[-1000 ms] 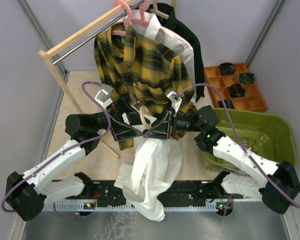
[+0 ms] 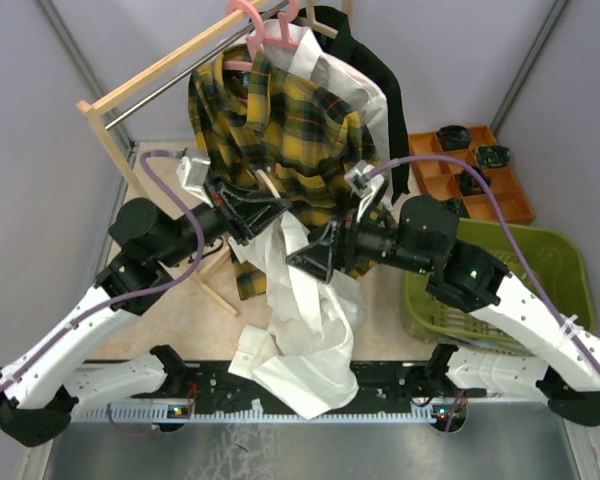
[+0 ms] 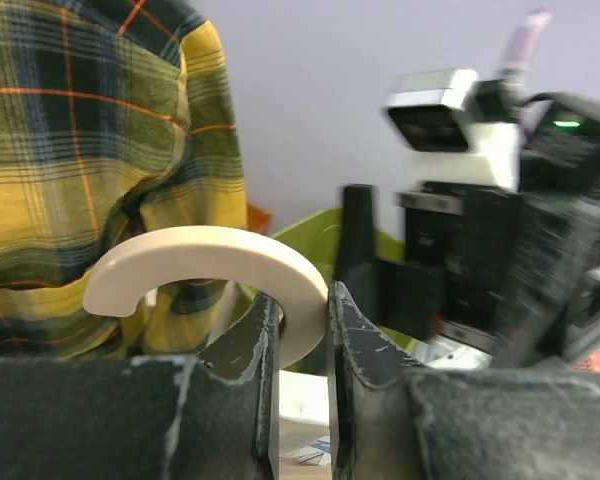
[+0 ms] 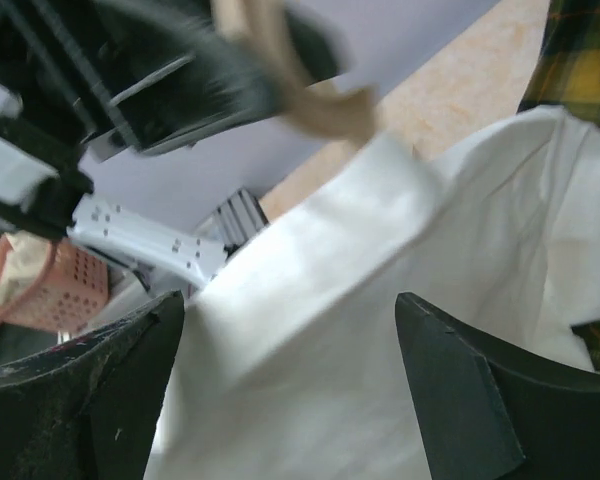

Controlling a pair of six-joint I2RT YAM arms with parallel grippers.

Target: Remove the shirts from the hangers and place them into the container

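A white shirt (image 2: 310,350) hangs down over the front of the table, below both grippers. The beige hanger's curved hook (image 3: 195,255) stands up from my left gripper, which is shut on its stem. In the right wrist view, the lower part of the hanger (image 4: 330,112) runs from the left gripper's fingers to the top of the white shirt (image 4: 360,220). My right gripper is open, with its fingers spread in front of the white cloth. Whether the cloth touches them, I cannot tell. How much hanger lies inside the shirt is hidden.
A wooden rack (image 2: 170,60) holds a yellow-green plaid shirt (image 2: 290,140) and other clothes on hangers, close behind my grippers. At the right are a green basket (image 2: 570,270) and an orange divided tray (image 2: 435,185).
The left gripper has closed on the hanger and moved up and left with it. The right gripper has opened and stands apart from the left. The white shirt has shifted and its lower end has risen.
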